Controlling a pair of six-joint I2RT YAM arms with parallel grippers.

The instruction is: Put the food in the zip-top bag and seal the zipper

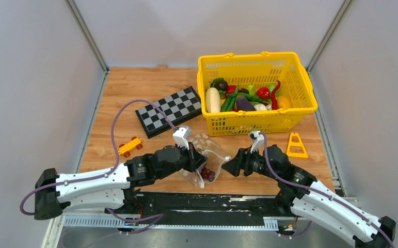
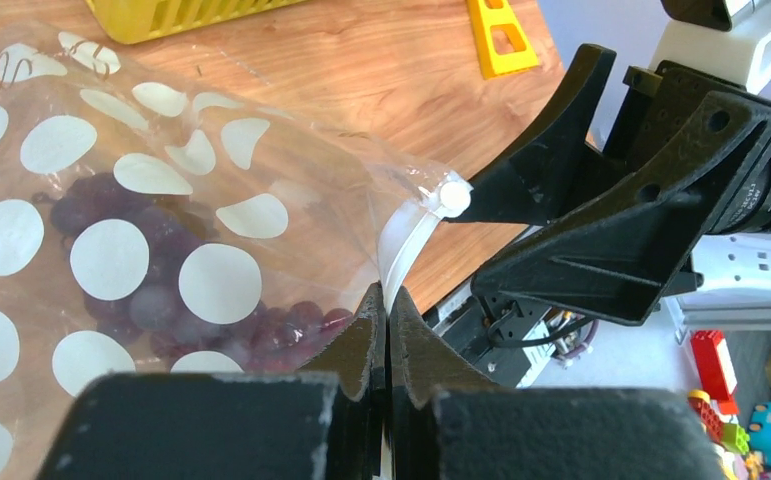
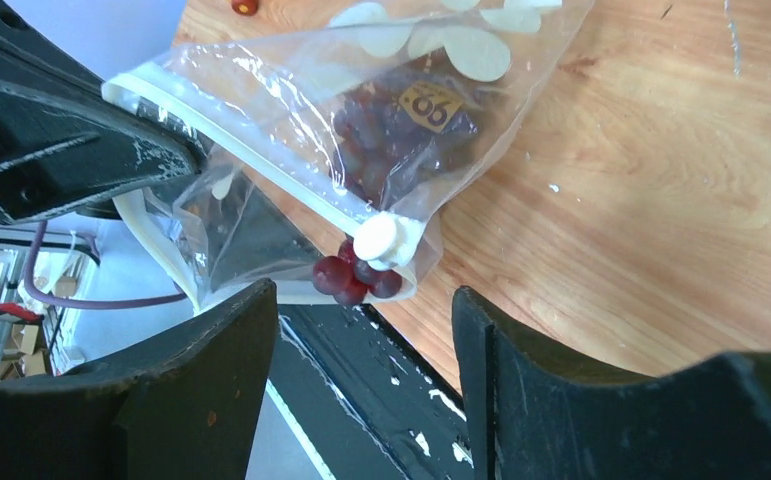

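Purple-red grapes (image 2: 156, 270) lie inside a clear zip top bag (image 2: 301, 190) printed with white dots. Some grapes (image 3: 351, 275) show near the bag's open mouth in the right wrist view. My left gripper is shut on the bag's white-edged rim, which rises between its fingers. The white zipper slider (image 3: 379, 238) sits at the far corner of the rim. My right gripper stands open around that corner's near side, its fingers (image 3: 226, 350) apart with nothing gripped. In the top view the right gripper (image 1: 226, 164) is just right of the bag.
A yellow basket (image 1: 258, 122) of toy vegetables stands behind. A checkered board (image 1: 168, 111) and an orange toy car (image 1: 130, 146) lie to the left, and a yellow triangular piece (image 1: 297, 145) to the right. Bare wood (image 3: 641, 200) surrounds the bag's right side.
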